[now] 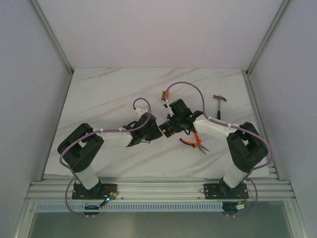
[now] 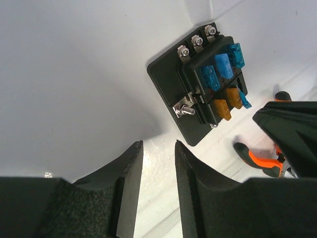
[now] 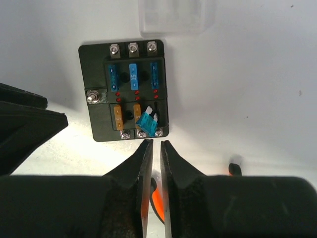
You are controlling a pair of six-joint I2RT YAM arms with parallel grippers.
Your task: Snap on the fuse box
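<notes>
The black fuse box (image 3: 90,69) lies on the white table, seen in both wrist views, with blue and orange fuses seated. A loose-looking blue piece (image 3: 147,124) sits askew at its lower right, over or beside an orange fuse. My left gripper is low at the box's left, its fingers close together; what is between them does not show. My right gripper is just beyond the box's edge by that tilted piece, its tips slightly apart with nothing visible between them.
Orange-handled pliers (image 1: 197,144) lie near the box on the right, a hammer (image 1: 219,104) farther right. A clear plastic tray (image 3: 173,15) is behind the box. The table's left part is clear.
</notes>
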